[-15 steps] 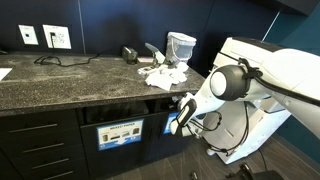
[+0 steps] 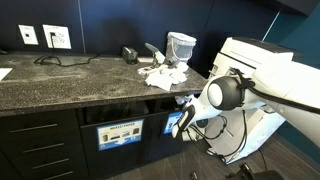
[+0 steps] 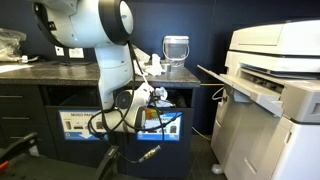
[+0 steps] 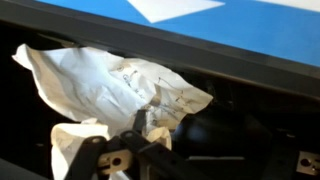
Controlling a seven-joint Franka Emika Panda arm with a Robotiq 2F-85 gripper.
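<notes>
Crumpled white paper [image 4: 105, 85] with faint marks lies in the dark inside of a bin in the wrist view, and another pale crumpled piece [image 4: 78, 140] sits nearer, at the lower left. My gripper stands open at the bottom of that view. Its left finger [image 4: 115, 160] overlaps the lower edge of the paper, while the right finger is over dark space. A blue-and-white bin front [image 2: 120, 133] shows below the counter in exterior view 1. The fingertips are hidden in both exterior views.
White crumpled sheets [image 2: 165, 76] and a clear bucket [image 2: 181, 47] are on the speckled counter [image 2: 75, 82] above the bins. A large white printer [image 3: 265, 90] stands to the right in exterior view 2. The bin's rim [image 4: 200, 55] runs across the wrist view.
The arm has shifted slightly downward in exterior view 1, by the bin. The sheets and bucket on the counter have not moved.
</notes>
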